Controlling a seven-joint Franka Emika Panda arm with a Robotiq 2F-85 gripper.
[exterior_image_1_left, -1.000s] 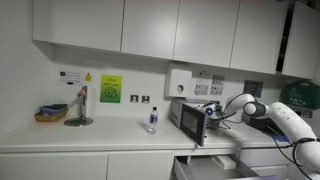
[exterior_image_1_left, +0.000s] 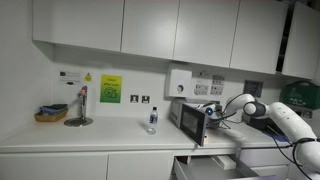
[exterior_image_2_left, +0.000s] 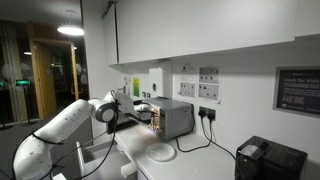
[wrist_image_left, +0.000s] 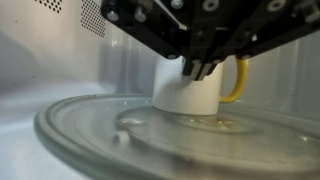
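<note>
A white mug (wrist_image_left: 180, 94) with a yellow handle (wrist_image_left: 238, 82) stands upright on a round glass turntable (wrist_image_left: 80, 125) inside the microwave, as the wrist view shows. My gripper is shut, its fingertips in front of the mug's near side. Nothing shows between them, and I cannot tell whether they touch the mug. The gripper's dark body hides the mug's upper part. In exterior view 2 the arm reaches into the lit front of the microwave (exterior_image_2_left: 178, 118). Its open door (exterior_image_1_left: 193, 123) swings out over the counter in exterior view 1.
A white plate (exterior_image_2_left: 161, 152) lies on the counter beside the microwave, with a black appliance (exterior_image_2_left: 268, 158) farther along. A water bottle (exterior_image_1_left: 153, 121) stands left of the microwave door. Below, a drawer (exterior_image_2_left: 98, 155) is pulled out. The counter's left half is mostly clear.
</note>
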